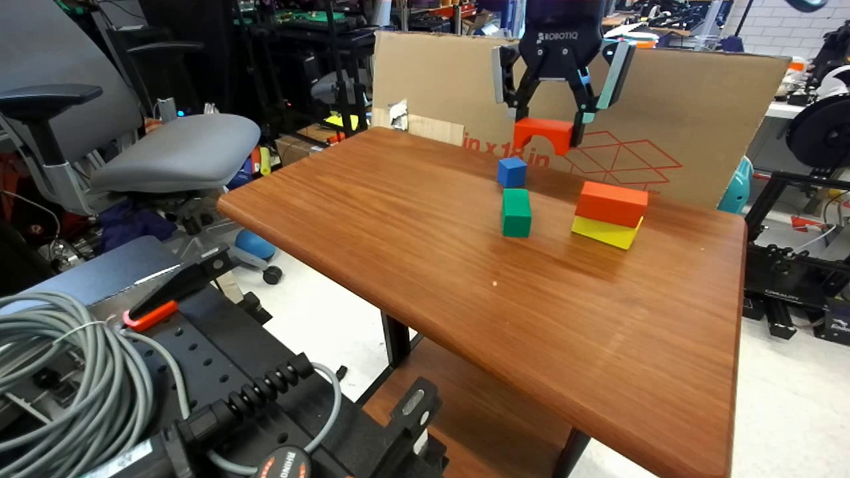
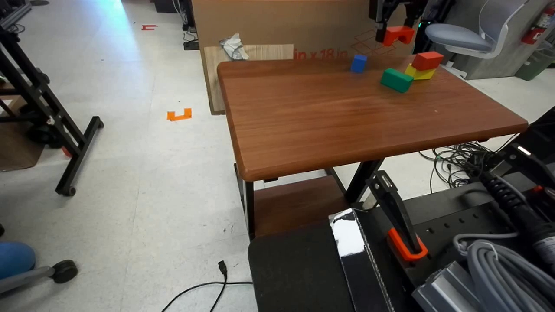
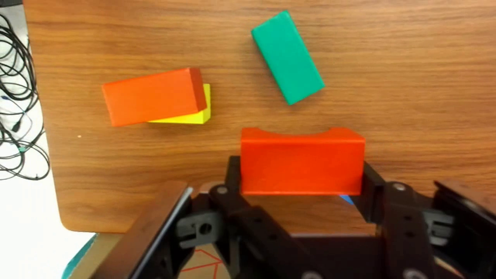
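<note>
A red arch block (image 1: 550,131) is gripped by its two ends and hangs well above the table. My gripper is shut on it, one finger at each end, and the cut-out side faces down in exterior view 1. An orange-red rectangular block (image 1: 611,202) rests on a yellow block (image 1: 606,232), slightly turned against it. The green block (image 3: 288,57) lies by itself on the table. A blue cube (image 1: 511,172) stands near the back edge; in the wrist view the held arch and a finger cover most of it.
Bare wood takes up the front and left of the table (image 1: 446,247). Behind its back edge rises a cardboard sheet (image 1: 677,103). The green block and the two-block stack stand close together on the right side.
</note>
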